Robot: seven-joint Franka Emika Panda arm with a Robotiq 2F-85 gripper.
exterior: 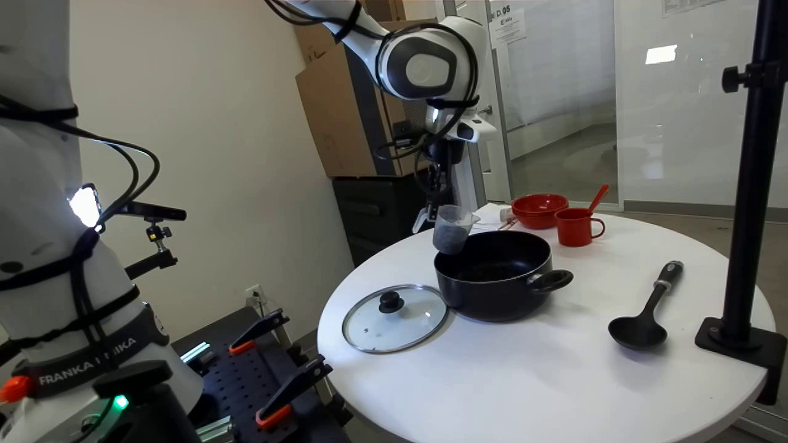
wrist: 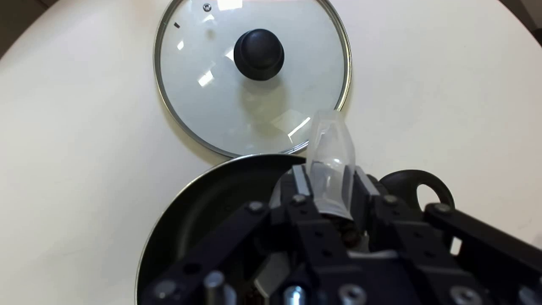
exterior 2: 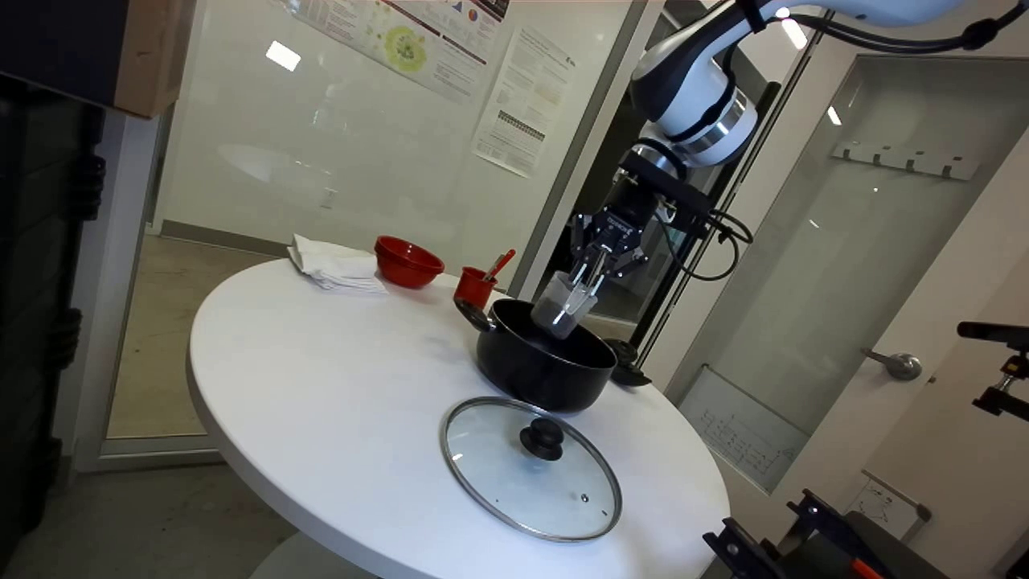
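Note:
A clear measuring cup [exterior: 451, 230] with greyish contents is held over the side of the black pot [exterior: 484, 293], a little tilted. In exterior view 2 my gripper [exterior 2: 590, 269] is shut on the cup [exterior 2: 561, 307], which hangs at the pot's mouth. The wrist view shows the gripper pinching the cup's clear handle [wrist: 330, 142] between both fingers; the cup's body is mostly hidden there. Whether the cup touches the pot's rim, I cannot tell. Close beside the pot, the glass lid [exterior: 414, 325] lies flat, its black knob [exterior: 391, 301] up.
Behind the pot stand a red bowl [exterior: 540, 210] and a red mug [exterior: 575, 226] with a red-handled utensil. White cloths [exterior 2: 334, 262] lie near the bowl. A black ladle [exterior: 641, 329] and a black post [exterior: 742, 184] are at the right. The table's front is clear.

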